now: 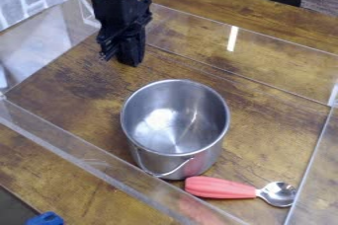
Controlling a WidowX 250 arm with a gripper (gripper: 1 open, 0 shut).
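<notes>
The black gripper is low over the wooden floor at the upper left of the camera view, shut, with nothing visible between its fingers. A steel pot with a wire handle stands in the lower middle, apart from the gripper. A spoon with a pink handle and a metal head lies to the right of the pot's base.
Clear plastic walls border the wooden workspace. A black strip is at the upper right. A blue object sits at the lower left corner. The right and left floor areas are clear.
</notes>
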